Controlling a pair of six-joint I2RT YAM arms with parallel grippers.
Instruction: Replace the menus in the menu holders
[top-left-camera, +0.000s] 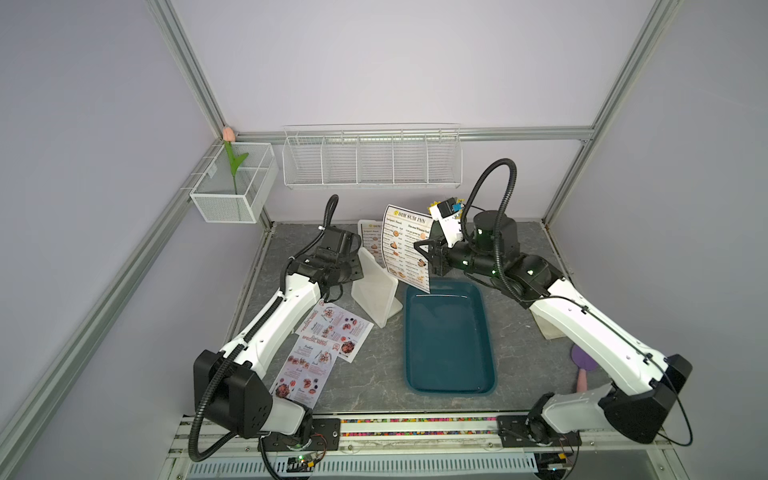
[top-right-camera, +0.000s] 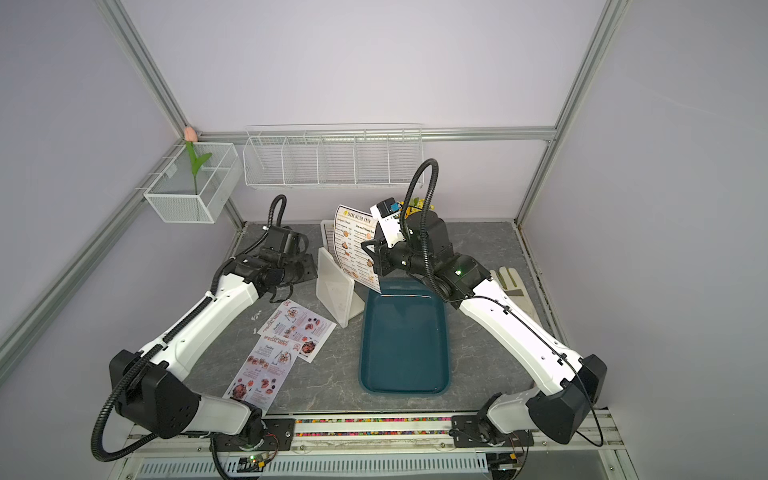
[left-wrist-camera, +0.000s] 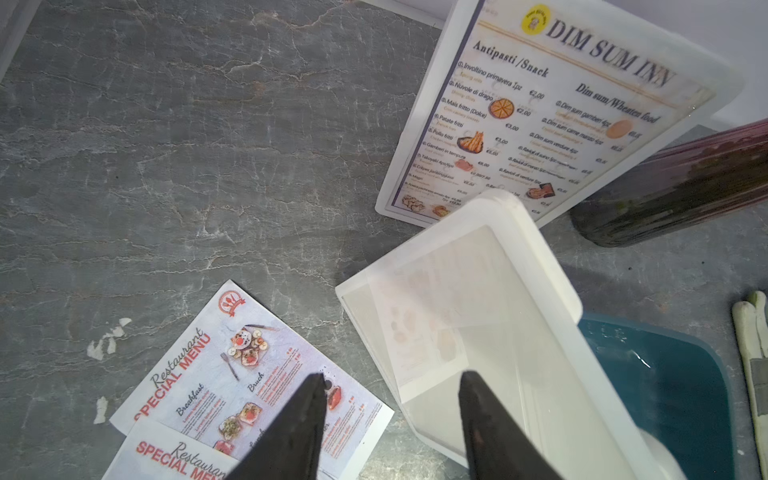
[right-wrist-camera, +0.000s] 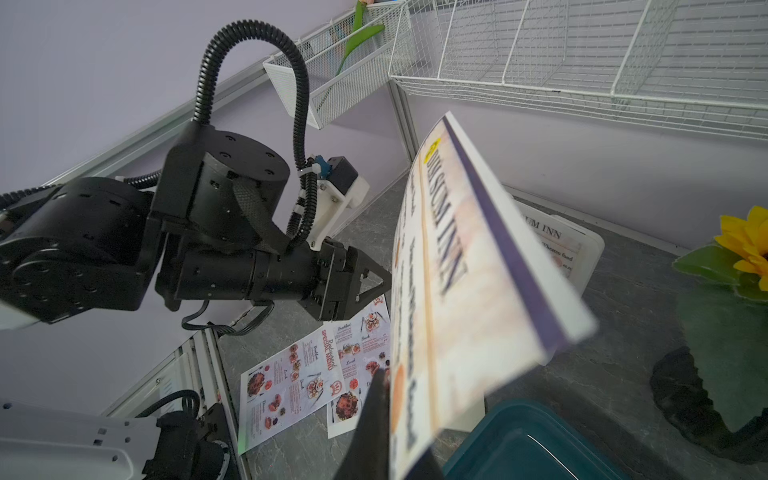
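A curved Dim Sum Inn menu sheet (top-left-camera: 405, 244) is held up over the table, its edge pinched by my right gripper (top-left-camera: 424, 248), which is shut. In the left wrist view, a white menu holder (left-wrist-camera: 552, 400) stands tilted on the table with its clear face showing no menu inside. My left gripper is beside this holder, its fingers apart; I cannot tell whether they touch it. A second holder, with a Dim Sum Inn menu (left-wrist-camera: 544, 104) in it, stands behind. Two Special Menu sheets (top-left-camera: 334, 326) (top-left-camera: 305, 369) lie overlapping at the front left.
A blue-green tray (top-left-camera: 449, 387) lies empty right of the tilted holder. In the right wrist view, a sunflower (right-wrist-camera: 748, 244) stands near the back. Wire baskets (top-left-camera: 372, 160) hang on the rear wall. A pair of gloves (top-right-camera: 512, 288) lies at the right.
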